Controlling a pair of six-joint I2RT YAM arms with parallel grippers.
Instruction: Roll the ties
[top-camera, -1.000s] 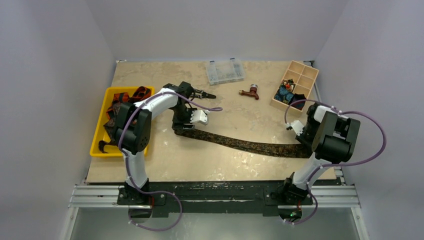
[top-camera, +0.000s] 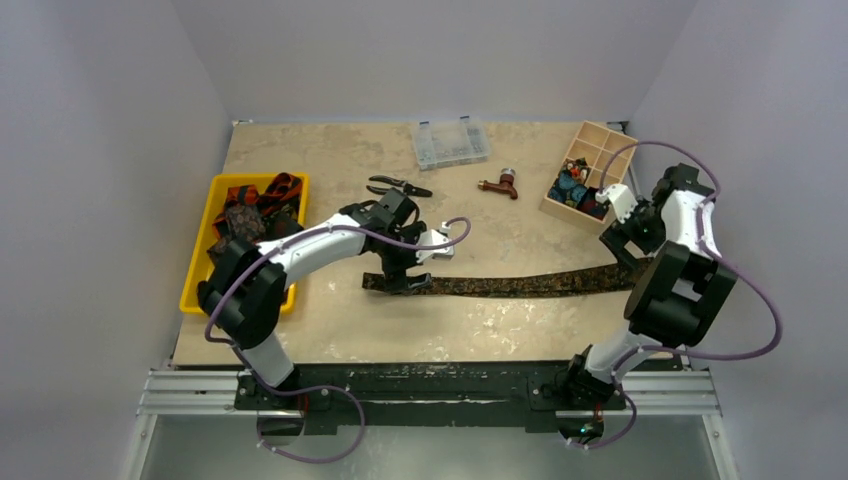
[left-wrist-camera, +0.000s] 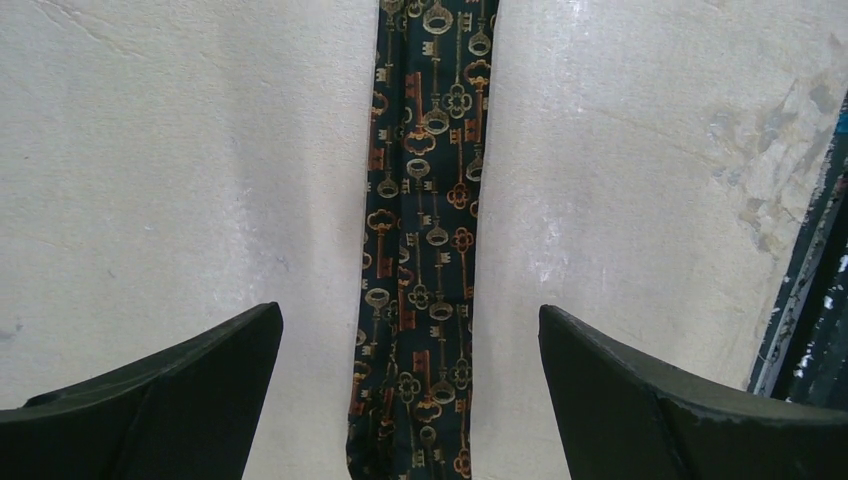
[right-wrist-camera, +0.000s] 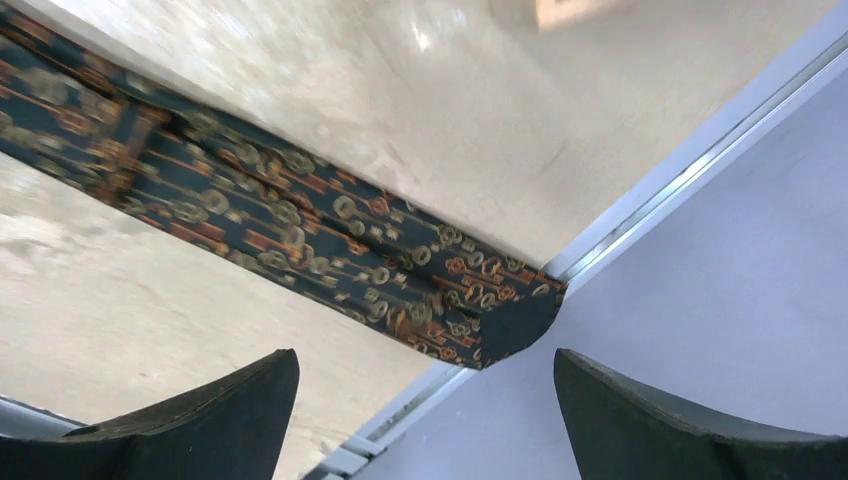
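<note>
A dark tie (top-camera: 500, 287) patterned with keys lies stretched flat across the table from left to right. My left gripper stands open over its left part; in the left wrist view the tie (left-wrist-camera: 430, 210) runs between the spread fingers with bare table on both sides. At the far right, my right gripper is open too, and nothing is between its fingers. The pointed tie end (right-wrist-camera: 515, 325) shows in the right wrist view, reaching over the table's right edge. From above, the right arm hides this end.
A yellow bin (top-camera: 192, 270) with more ties stands at the left. A wooden divided box (top-camera: 612, 143) holding some dark rolled cloth is at the back right. Pliers (top-camera: 400, 186), a clear plastic case (top-camera: 450, 150) and a brown tap (top-camera: 500, 184) lie at the back.
The tie went from slanting to nearly level, its right side shifting back and right. Both grippers now stand open; the left moved right along the tie, the right moved back and up.
</note>
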